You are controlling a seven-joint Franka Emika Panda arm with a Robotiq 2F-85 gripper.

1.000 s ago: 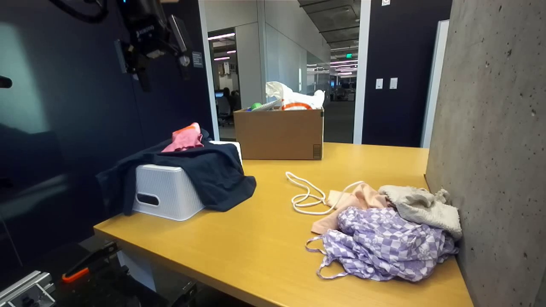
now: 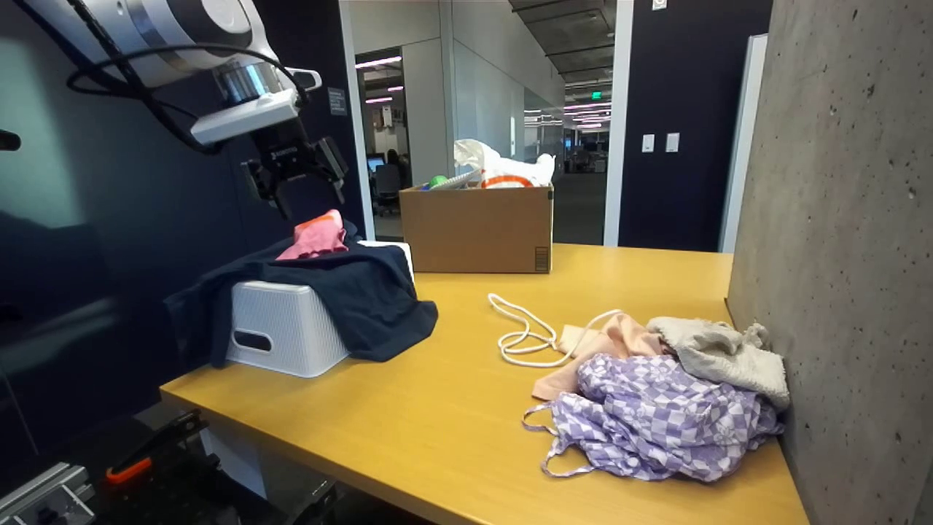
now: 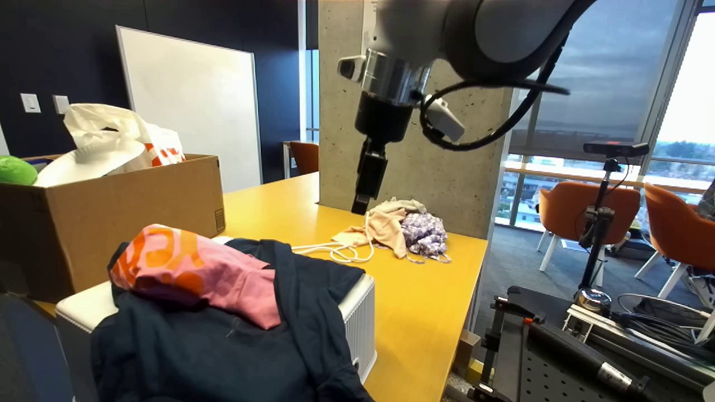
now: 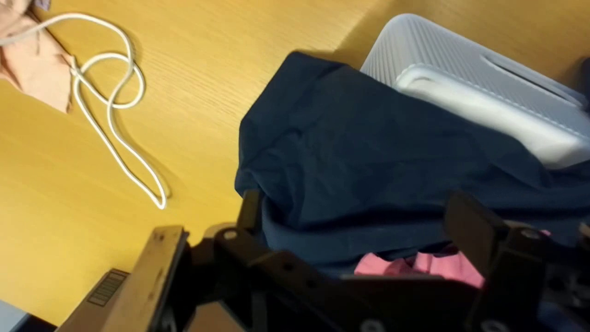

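Above the white ribbed bin [image 2: 289, 328], my gripper [image 2: 312, 197] hangs open, its two fingers wide apart and nothing between them. Dark navy cloth [image 3: 221, 355] drapes over the bin and spills past its rim onto the table. On top of it lies a crumpled pink cloth with orange print [image 3: 194, 268], a short way below the fingertips. In the wrist view, the gripper's own body hides most of the pink cloth [image 4: 420, 265], and the navy cloth [image 4: 354, 149] fills the space between the fingers.
Against the concrete pillar [image 2: 840, 219] sits a pile: purple checkered cloth [image 2: 673, 420], peach cloth with a white cord [image 2: 525, 337], and a grey-beige cloth [image 2: 726, 354]. A full cardboard box [image 2: 477, 229] stands behind the bin. The table's middle [image 2: 437, 394] is bare.
My gripper has come down from high above the bin, and slightly to the right, close over the pink cloth. The cloths, bin and box have stayed in place.
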